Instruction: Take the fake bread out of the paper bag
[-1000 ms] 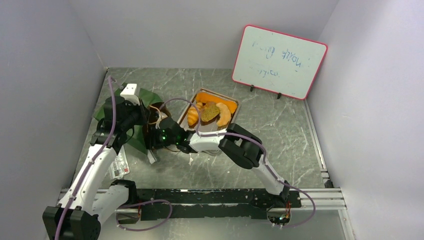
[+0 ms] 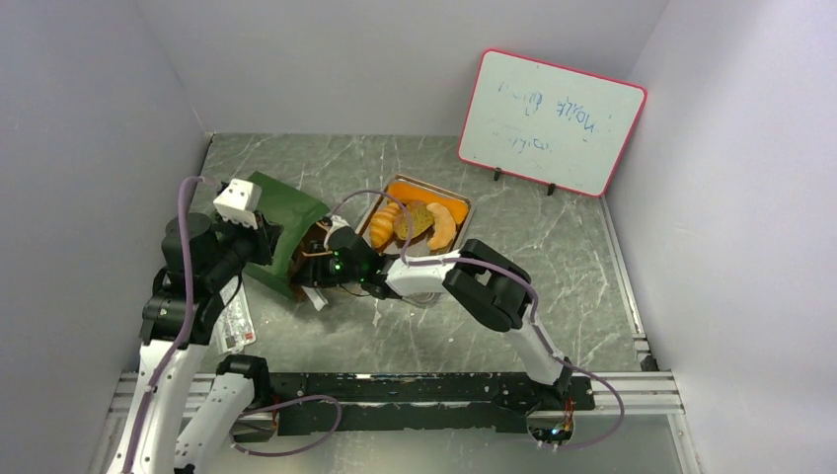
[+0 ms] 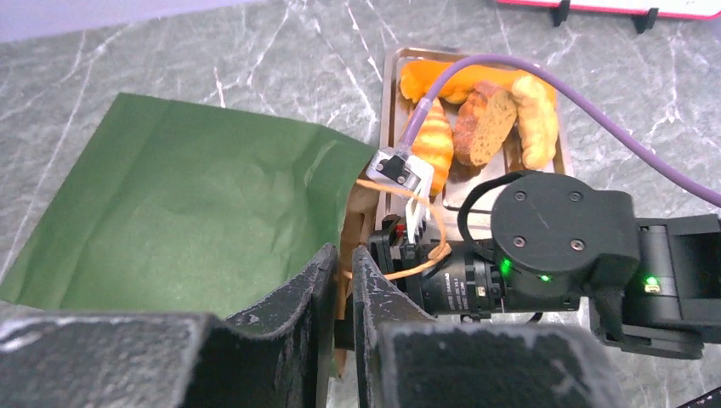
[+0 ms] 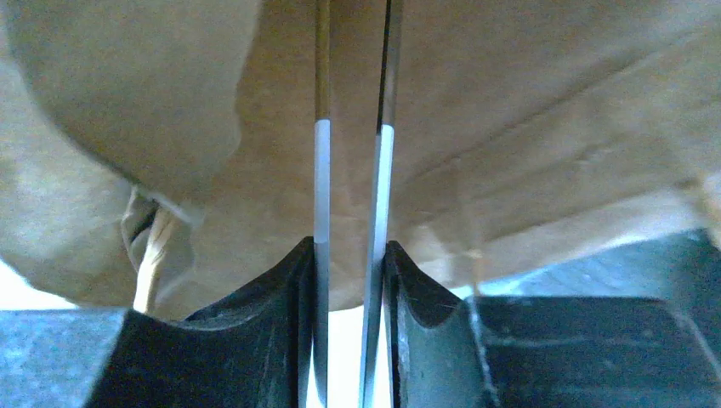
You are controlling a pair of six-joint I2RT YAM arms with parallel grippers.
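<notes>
The green paper bag (image 2: 291, 212) lies on its side at the left, its mouth facing right, with a brown inside and a cord handle (image 3: 444, 228). My right gripper reaches into the mouth, two thin metal strips like the arms of tongs between its fingers; brown paper shows behind them. Above the bag stands my left gripper, fingers close together; the bag's edge shows in their gap, but I cannot tell if it is held. On a metal tray (image 2: 464, 200) lie fake breads: a croissant (image 3: 431, 144), a brown piece (image 3: 483, 126), a pale roll (image 3: 536, 123) and an orange one (image 3: 463, 79). The bag's inside is mostly hidden.
At the back right a whiteboard (image 2: 553, 120) leans on small black feet. A flat white packet (image 2: 235, 321) lies beside the left arm. Purple cables (image 2: 484, 262) trail from both arms. The right of the table is clear.
My left gripper has shifted left and toward the front. The bag's green side now looks smoother and its mouth narrower. The right gripper has moved only slightly; the tray's contents stay put.
</notes>
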